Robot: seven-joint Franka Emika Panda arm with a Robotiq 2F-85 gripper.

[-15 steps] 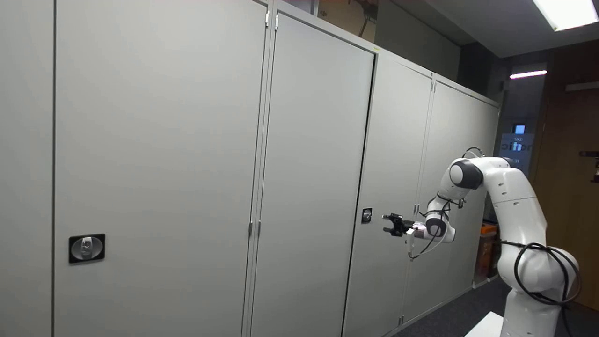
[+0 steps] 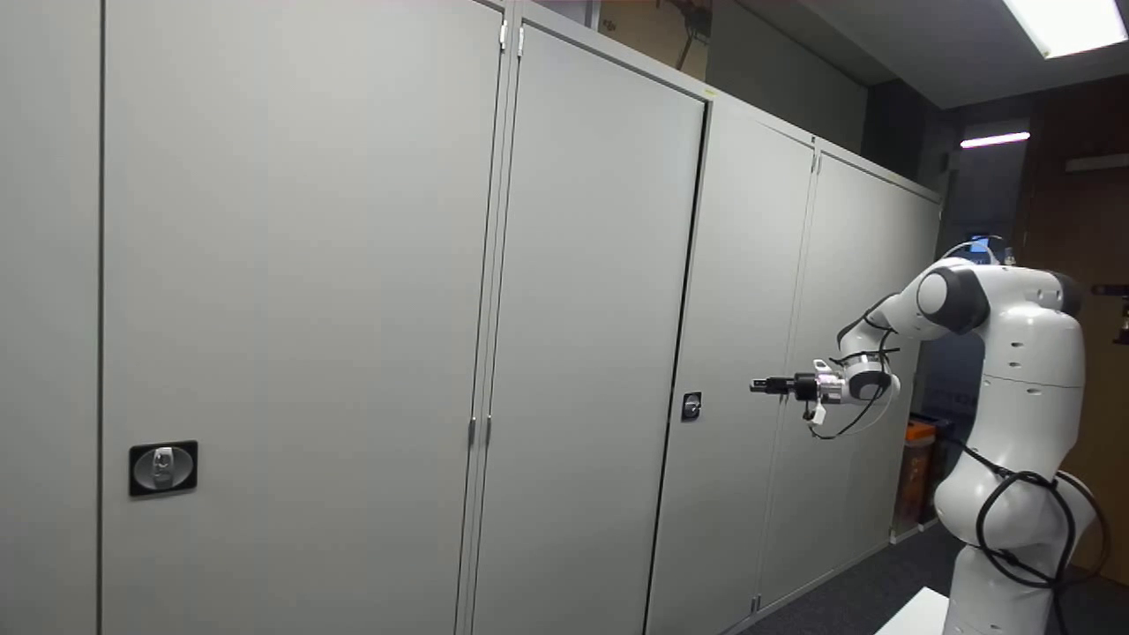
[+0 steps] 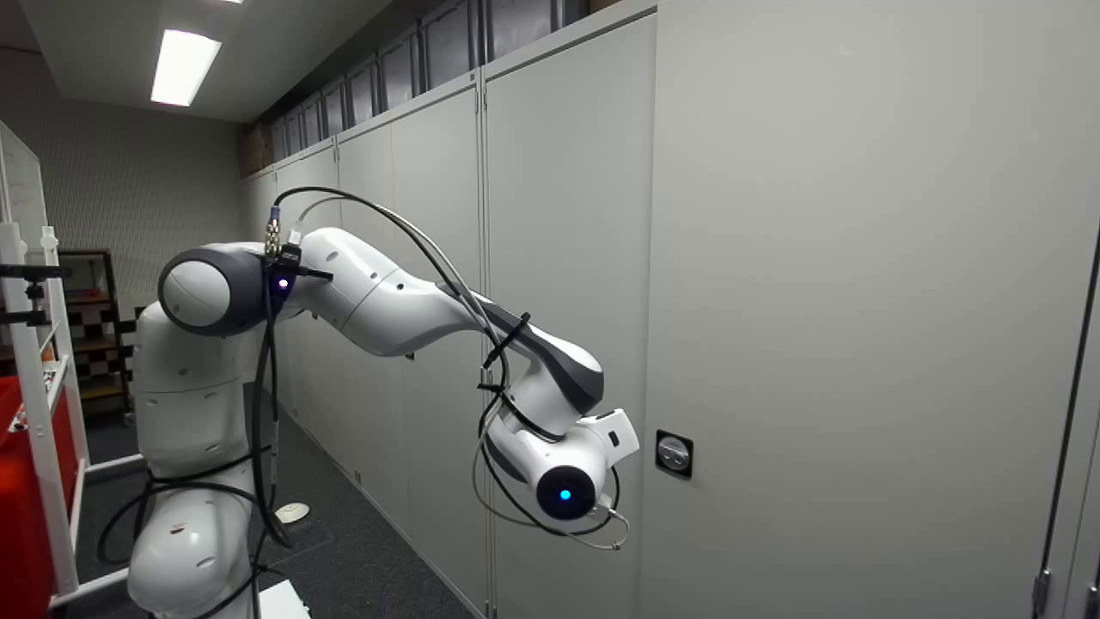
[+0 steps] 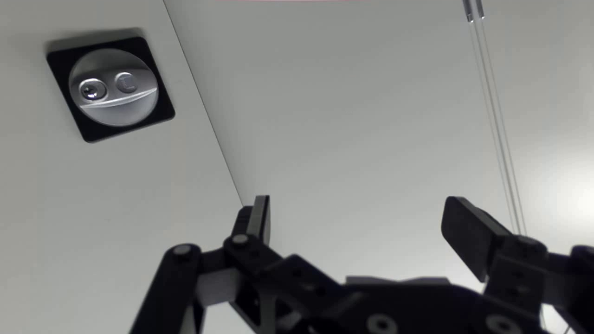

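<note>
A round silver turn-latch in a black square plate (image 4: 114, 118) fills the upper left of the wrist view, set on a grey cabinet door. The same latch (image 2: 691, 407) shows in exterior view 1, and in exterior view 2 the latch (image 3: 675, 454) is right of the wrist. My gripper stands open, its black fingers wide apart with only bare cabinet face behind them. From the side, the gripper (image 2: 758, 386) points toward the cabinet, some way to the right of the latch. In exterior view 2 the wrist hides the fingers.
A second latch (image 2: 163, 467) sits on the nearer door at left. Tall grey cabinet doors (image 2: 593, 265) run the length of the wall, all closed. A white frame (image 3: 46, 433) and a red object (image 3: 21, 495) stand behind the arm.
The arm has drawn back and risen. My gripper has moved right, away from the latch in exterior view 1, and its wrist has turned. The cabinet doors look unchanged.
</note>
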